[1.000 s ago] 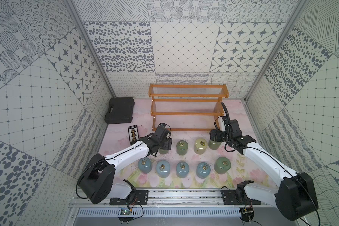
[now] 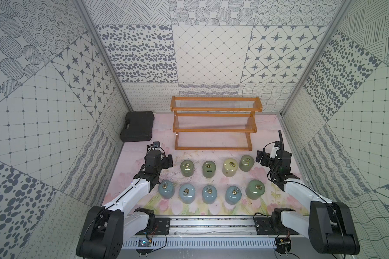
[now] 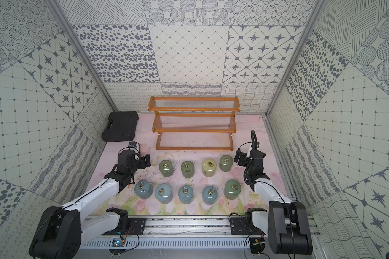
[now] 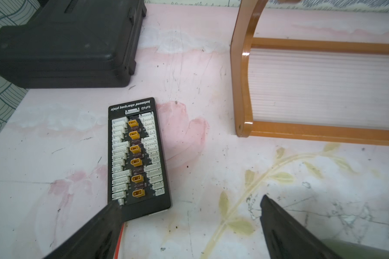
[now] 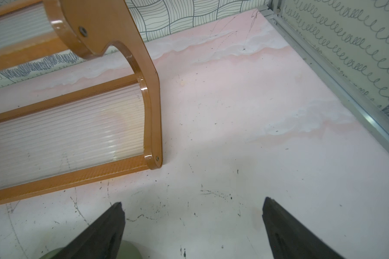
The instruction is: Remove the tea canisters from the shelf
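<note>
The wooden shelf [image 2: 216, 129] at the back of the table stands empty on every tier. In front of it the tea canisters stand upright in two rows. The back row has olive-green ones, such as the leftmost green canister [image 2: 187, 168], and a pale yellow canister [image 2: 230, 167]. Blue canisters, such as the middle blue canister [image 2: 209, 194], fill the front row, with a darker green canister [image 2: 255, 189] at its right end. My left gripper is open and empty, left of the canisters. On their right, my right gripper is likewise open and empty.
A black case [image 2: 137, 126] lies at the back left. Near my left gripper is a flat black charging plate [image 4: 138, 155]. The table right of the shelf [image 5: 246, 129] is bare.
The left arm has drawn back leftward from the leftmost green canister. My right gripper has moved right, away from the rightmost green canister. The canisters stay where they were.
</note>
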